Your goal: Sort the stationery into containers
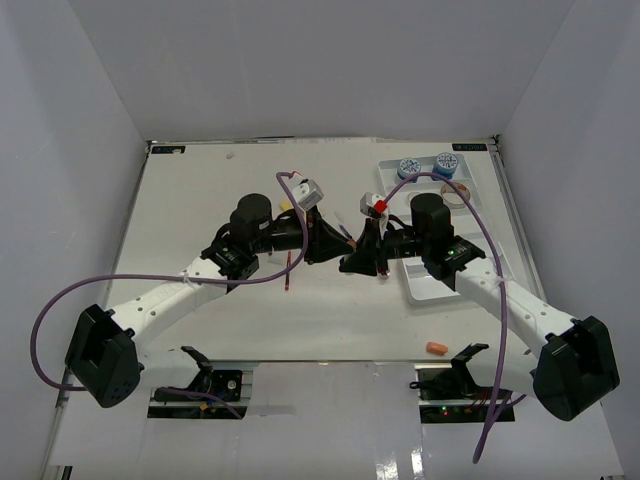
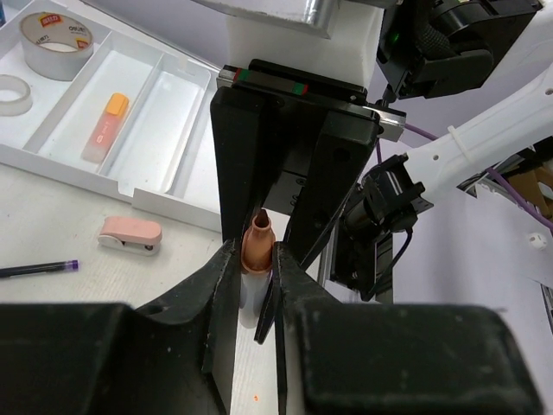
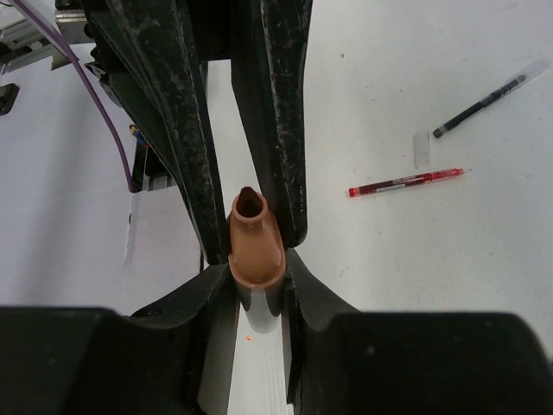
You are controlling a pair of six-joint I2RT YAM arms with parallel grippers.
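Note:
My two grippers meet above the middle of the table around an upright salmon-and-white item (image 2: 257,249) (image 3: 257,242). My right gripper (image 1: 365,262) is shut on it; the fingertips of my left gripper (image 1: 330,250) are round it too, though whether they grip it is unclear. In the left wrist view, a pink stapler (image 2: 130,232) and a pen (image 2: 39,268) lie by the white compartment tray (image 2: 138,203), which holds tape rolls (image 2: 56,65) and an orange-topped item (image 2: 104,127). The right wrist view shows a red pen (image 3: 406,183), a black pen (image 3: 479,106) and a clear piece (image 3: 422,149).
Containers stand along the right side, with blue items (image 1: 446,164) at the back. A small orange object (image 1: 437,348) lies at the front right edge. The table's left part is mostly clear.

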